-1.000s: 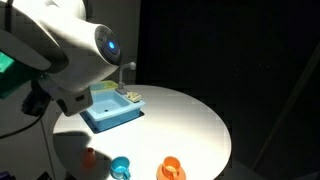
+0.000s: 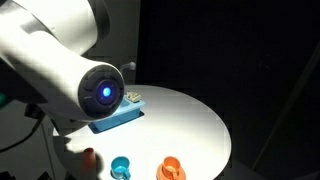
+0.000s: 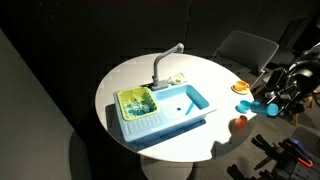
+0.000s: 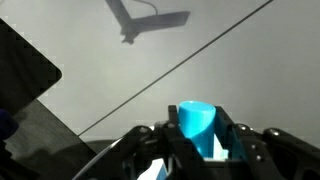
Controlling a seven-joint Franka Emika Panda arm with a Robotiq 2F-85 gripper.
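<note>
In the wrist view a blue object (image 4: pixel 197 122) stands between the fingers of my gripper, which is shut on it; what kind of object it is cannot be told. From exterior view 2, the same blue piece shows at the gripper (image 3: pixel 268 108), by the table's right edge. A blue cup (image 2: pixel 120 167) stands on the table close by, with an orange cup (image 2: pixel 172 164) on an orange saucer (image 2: pixel 162 174) beside it. A red cup (image 3: pixel 240 122) sits nearer the table's edge. Exterior view 1 has the arm's bulk but not the fingers.
A light-blue sink basin (image 3: pixel 180 108) with a grey faucet (image 3: pixel 160 65) occupies the table's middle. At its left end is a yellow-green rack (image 3: pixel 137 103). The white tabletop (image 2: pixel 185 115) is bare behind the cups. A grey chair (image 3: pixel 248 53) stands behind the table.
The arm has come down in exterior view 1, and now covers more of the sink and the table's left side. The cups and saucer have not moved.
</note>
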